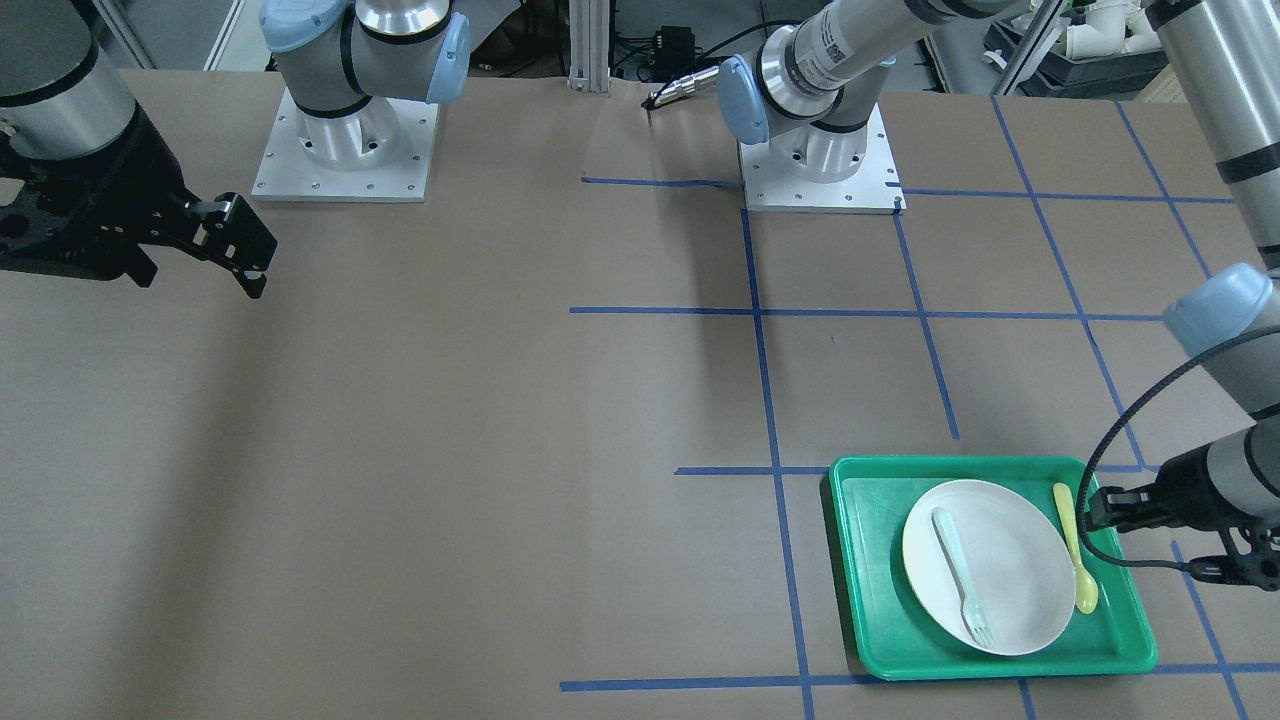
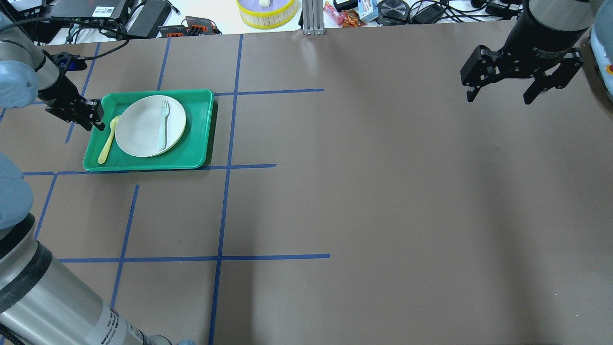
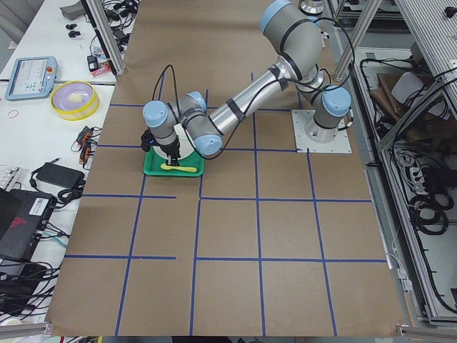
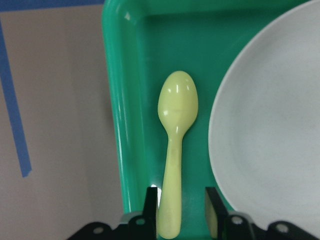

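A green tray (image 1: 876,636) holds a white plate (image 1: 1008,564) with a pale fork (image 1: 960,564) on it, and a yellow spoon (image 4: 178,105) lying along the tray's side beside the plate. In the left wrist view my gripper is open, one finger on either side of the spoon's handle at the bottom edge; whether it touches is not clear. In the top view the gripper is at the tray's edge by the spoon.
Another arm's black gripper (image 2: 517,74) hangs on the opposite side of the table. The two arms' bases (image 1: 348,180) stand at the back. The middle of the table is clear apart from blue tape lines.
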